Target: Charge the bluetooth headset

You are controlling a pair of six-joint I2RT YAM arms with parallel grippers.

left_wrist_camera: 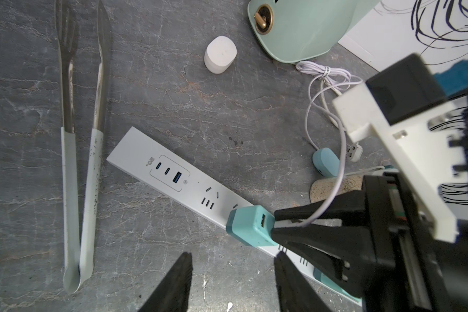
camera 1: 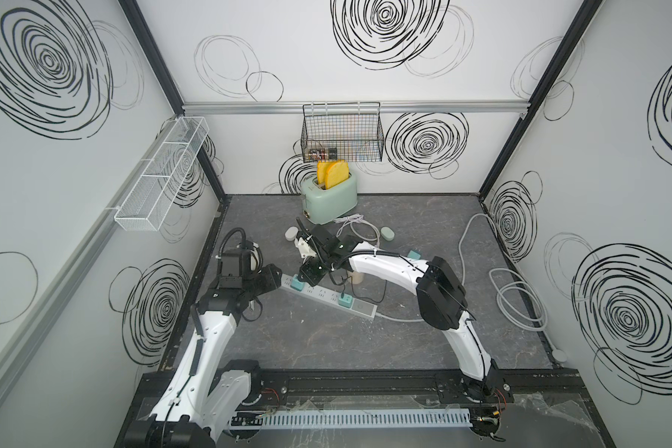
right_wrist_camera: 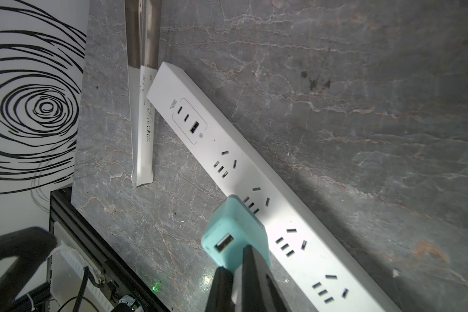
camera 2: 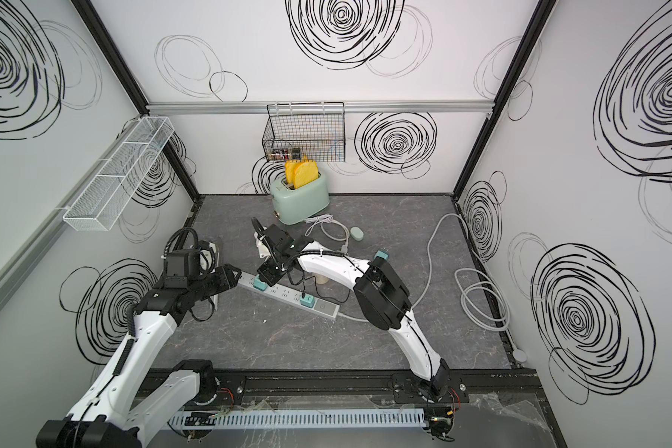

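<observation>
My right gripper is shut on a teal USB charger (right_wrist_camera: 233,228), held over the white power strip (right_wrist_camera: 202,119) near its sockets; whether it touches cannot be told. The power strip lies diagonally, with a second teal charger (camera 1: 345,300) at its other end. My left gripper hangs over the table left of the strip, fingers apart, nothing visible between them. A small teal device (left_wrist_camera: 325,162) on a white cable and a white cylindrical case (left_wrist_camera: 220,54) lie behind; I cannot tell which is the headset.
Metal tongs (left_wrist_camera: 91,208) lie left of the strip. A mint toaster (camera 1: 328,200) stands at the back beneath a wire basket (camera 1: 342,134). Coiled grey cable (camera 1: 517,298) is at the right; a beige cylinder (left_wrist_camera: 322,192) sits behind my right gripper.
</observation>
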